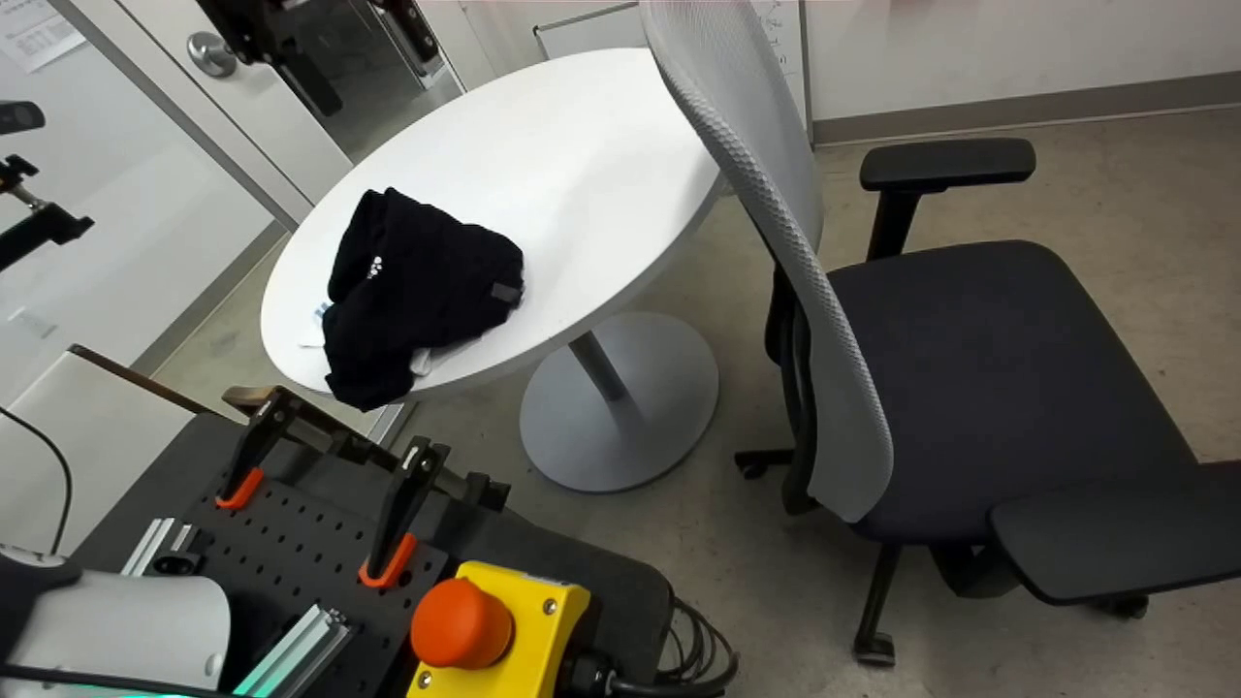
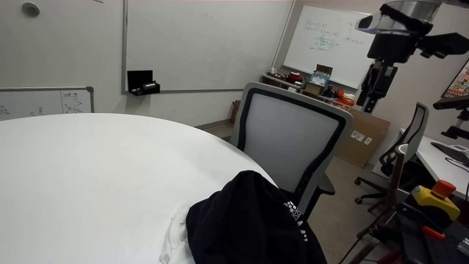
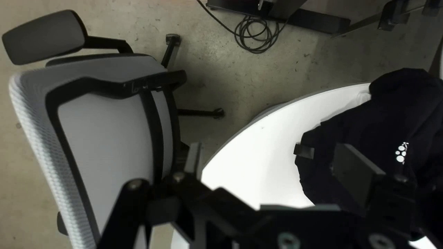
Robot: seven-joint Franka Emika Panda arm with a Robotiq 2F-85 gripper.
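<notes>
A rumpled black garment [image 1: 413, 279] with a small white print lies near the edge of the round white table [image 1: 558, 163]. Something white shows from under it, a pale cloth [image 2: 176, 237] in the second exterior view. My gripper is open, with its fingers wide apart and nothing between them. From the wrist, the black garment [image 3: 373, 128] appears on the right, partly covered by one finger. At the top of the first exterior view only the gripper's lower end [image 1: 358, 58] shows. In the second exterior view my gripper [image 2: 370, 102] hangs well above table height.
A grey mesh office chair [image 1: 768, 244] stands against the table's side. My base bench carries orange-tipped clamps [image 1: 396, 523] and a yellow box with a red button [image 1: 500, 628]. Much of the white tabletop [image 2: 96, 176] is bare.
</notes>
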